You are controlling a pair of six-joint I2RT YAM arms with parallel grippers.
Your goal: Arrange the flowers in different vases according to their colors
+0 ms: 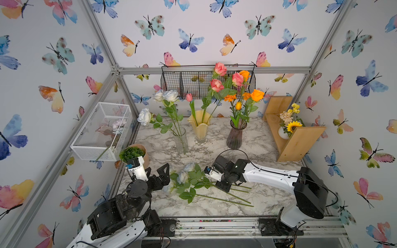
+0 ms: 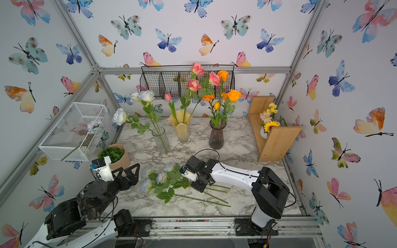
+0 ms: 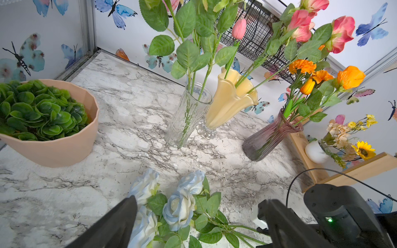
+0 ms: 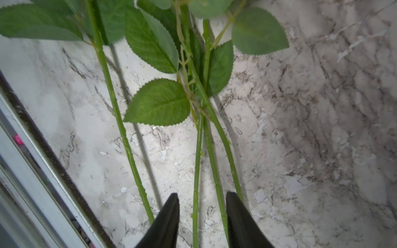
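Pale blue roses (image 3: 177,208) lie on the marble table, their green stems (image 4: 213,161) pointing right. My right gripper hangs low over those stems, part open, fingertips either side of a stem. My left gripper stands open left of the roses, holding nothing. Behind stand a clear vase (image 1: 181,144) of white roses, a yellow vase (image 1: 200,128) of pink flowers and a dark vase (image 1: 234,138) of orange flowers.
A peach planter (image 3: 49,153) and white wire basket (image 1: 93,150) are on the left. A wooden shelf (image 1: 297,146) with small flowers stands right. A black wire rack (image 1: 182,82) hangs at the back.
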